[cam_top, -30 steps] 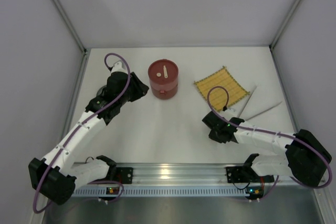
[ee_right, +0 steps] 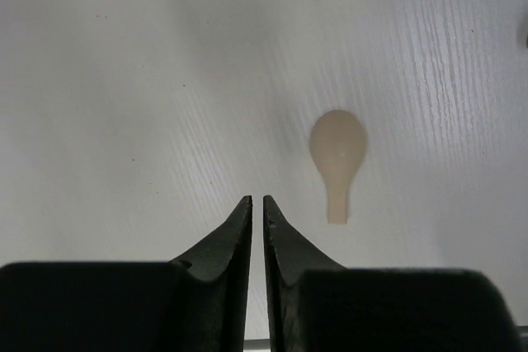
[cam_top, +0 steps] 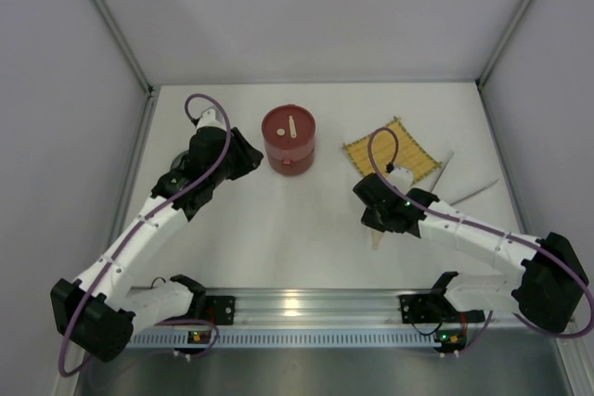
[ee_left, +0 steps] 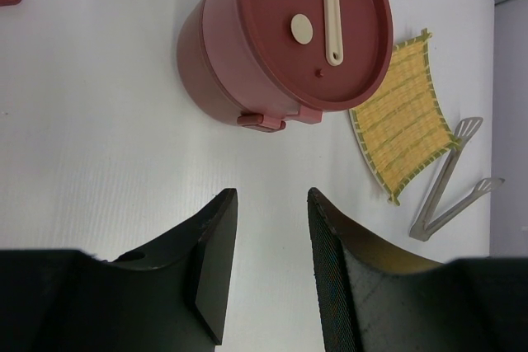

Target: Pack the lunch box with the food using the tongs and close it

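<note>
The round dark-red lunch box (cam_top: 290, 140) stands closed at the back middle, a pale handle-shaped piece (ee_left: 333, 22) and a small disc (ee_left: 302, 29) on its lid. Left of it my left gripper (cam_top: 260, 157) hangs open, nothing between its fingers. A beige spoon (ee_right: 337, 150) lies flat on the table at the right front. Above and beside that spoon is my right gripper, its fingers only narrowly parted and empty; in the top view the right arm hides part of the spoon (cam_top: 376, 239).
A yellow woven mat (cam_top: 394, 146) with green edging lies at the back right, with grey tongs (ee_left: 433, 212) beside it. A dark object (cam_top: 178, 160) is mostly covered by the left arm. The table's front middle is free.
My right gripper has shifted up and slightly left in the top view, uncovering part of the spoon. The left arm and lunch box look the same.
</note>
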